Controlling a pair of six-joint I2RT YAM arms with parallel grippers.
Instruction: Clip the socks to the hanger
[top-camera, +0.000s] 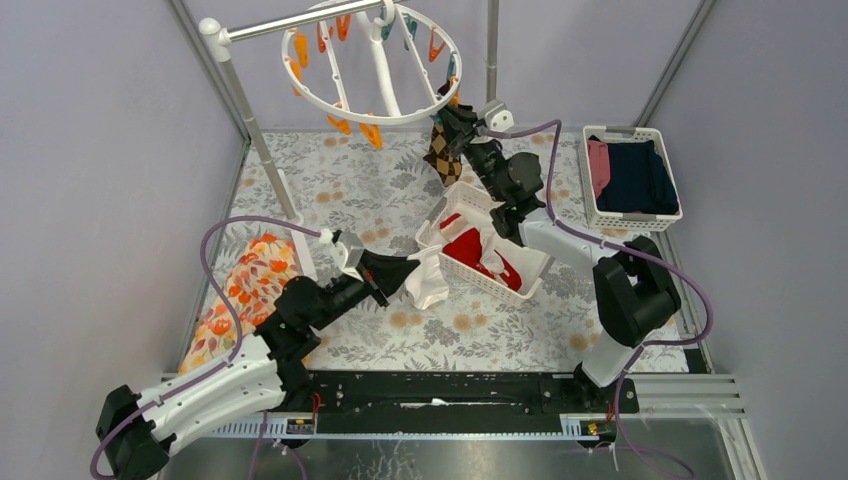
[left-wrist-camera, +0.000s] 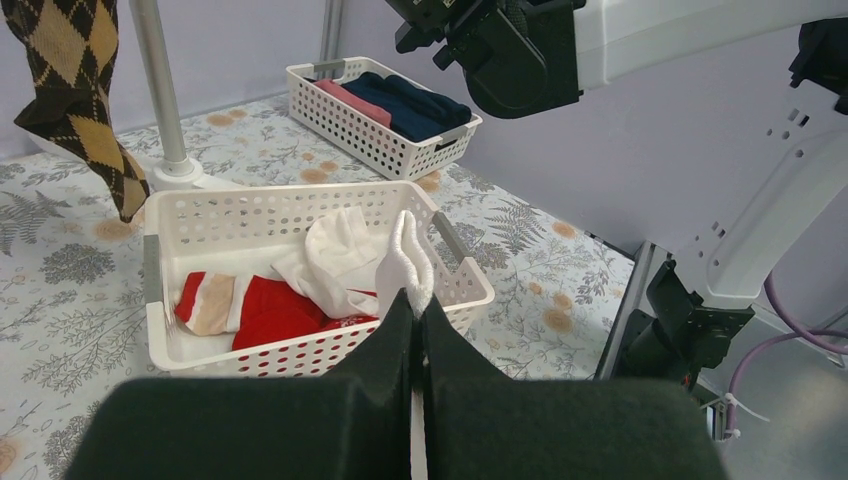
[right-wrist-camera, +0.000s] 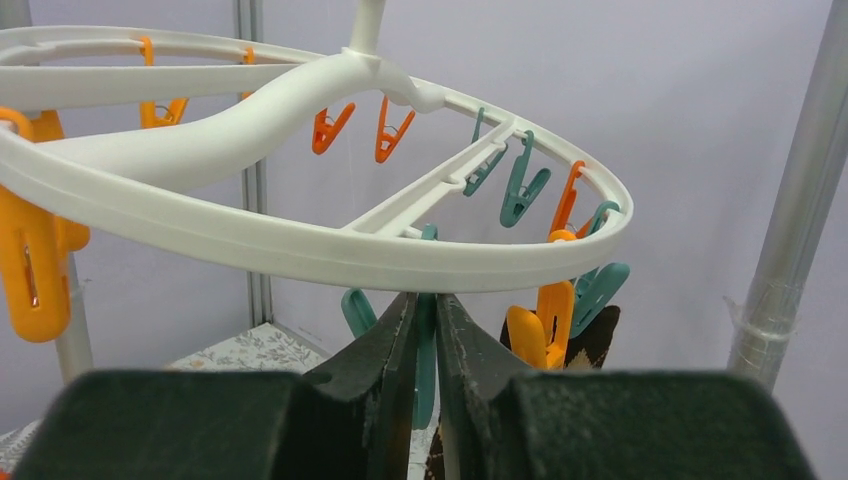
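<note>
A white round hanger (top-camera: 420, 117) with orange and teal clips hangs at the top of the top view. My right gripper is at its near rim, shut on a teal clip (right-wrist-camera: 425, 385). A brown argyle sock (left-wrist-camera: 75, 95) hangs from the hanger, close to an orange clip (right-wrist-camera: 555, 305) and another teal clip. Below and to the left of the hanger's rim, over the floor, my left gripper is shut on a white sock (top-camera: 428, 284). The sock's top edge (left-wrist-camera: 408, 255) sticks up past the fingertips, and the rest dangles down.
Red and white socks (left-wrist-camera: 275, 310) lie in a white basket (left-wrist-camera: 255, 200) under the right arm. Another basket (top-camera: 630, 217) with dark and pink cloth stands at the back right. A hanger pole (top-camera: 255, 135) and an orange floral cushion (top-camera: 243, 295) are on the left.
</note>
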